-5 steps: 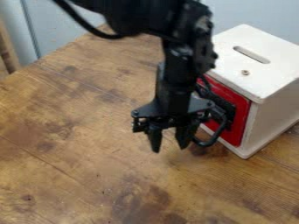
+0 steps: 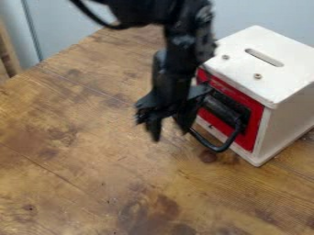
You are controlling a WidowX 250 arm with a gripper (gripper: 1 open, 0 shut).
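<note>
My black gripper [image 2: 157,123] hangs over the wooden table [image 2: 73,156], just left of a white box [image 2: 285,101] with a red front panel [image 2: 247,139]. The gripper is blurred, so I cannot tell how its fingers stand or whether anything is between them. A black looped handle or cable shows on the red front, partly behind the arm.
The box has a slot and small round holes in its top and stands at the right. The left and front of the table are clear. A pale wall runs along the back.
The arm and gripper have shifted up and slightly left since a second ago, showing more of the box's red front. The box has not visibly moved.
</note>
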